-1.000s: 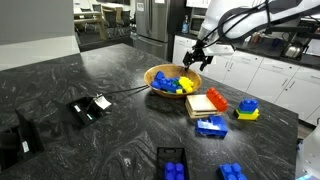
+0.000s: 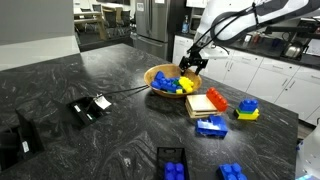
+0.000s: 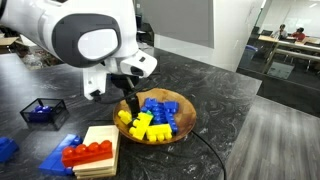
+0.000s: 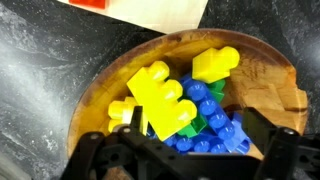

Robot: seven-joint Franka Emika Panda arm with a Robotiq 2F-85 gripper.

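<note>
A round wooden bowl (image 2: 151, 77) holds yellow, blue and green toy bricks. In the wrist view, a large yellow brick (image 4: 165, 105) lies across the pile's middle, with a smaller yellow brick (image 4: 215, 64) toward the upper right and blue bricks (image 4: 208, 103) between and beneath. Directly over the bowl is my gripper, open, its dark fingers wide apart to either side of the pile and nothing held. From the second exterior side, the gripper (image 3: 132, 98) hides part of the bowl's far rim.
Beside the bowl lies a light wooden board (image 3: 101, 134) with a red brick (image 3: 87, 153) on it. A blue brick (image 2: 211, 126) and a blue-yellow stack (image 2: 247, 109) are close by. A black crate (image 2: 172, 158) holds blue bricks. The counter's middle is clear.
The gripper appears slightly lower above the bowl than before. The bowl and the bricks have not visibly moved.
</note>
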